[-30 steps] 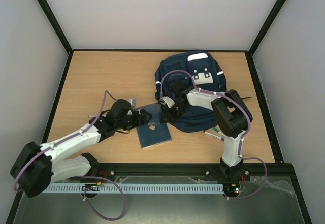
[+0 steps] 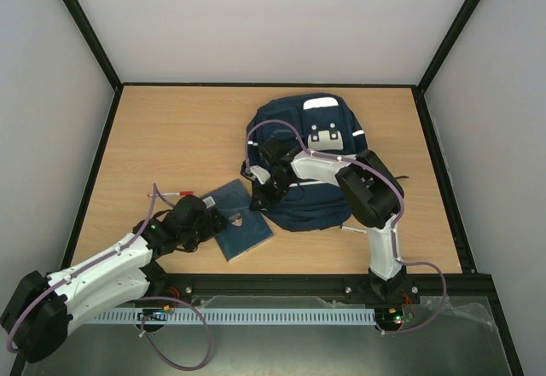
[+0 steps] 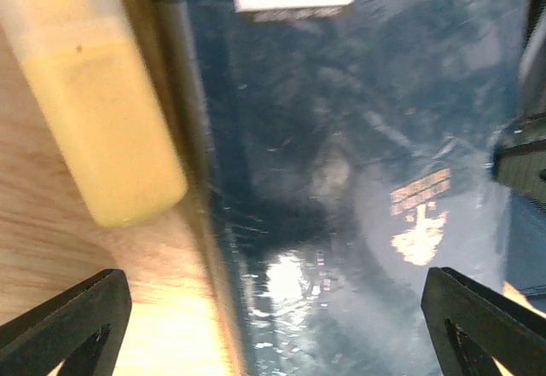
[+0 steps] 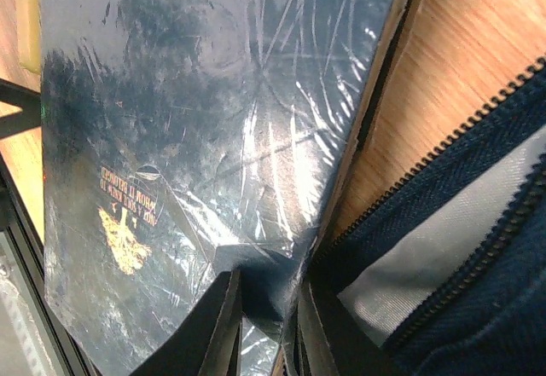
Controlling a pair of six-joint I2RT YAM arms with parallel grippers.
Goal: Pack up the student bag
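Note:
The dark blue book, wrapped in clear film, lies tilted against the navy backpack's left side. In the left wrist view the book fills the middle, with a white barcode label at its top. My left gripper is open over the book's left edge, nothing between its fingers. At the book's bag-side edge is my right gripper, one finger over the cover and one past the edge; how firmly they close on it cannot be told. The backpack lies flat, its zipped opening close by the book.
A yellow-ended stick lies along the book's left edge. A red-tipped pen is farther left, and a white pen sits right of the bag. The table's back left is clear.
The right arm moved left, and the book and backpack shifted left too. My left gripper drew back left and down, uncovering the red-tipped pen. The book has turned slightly.

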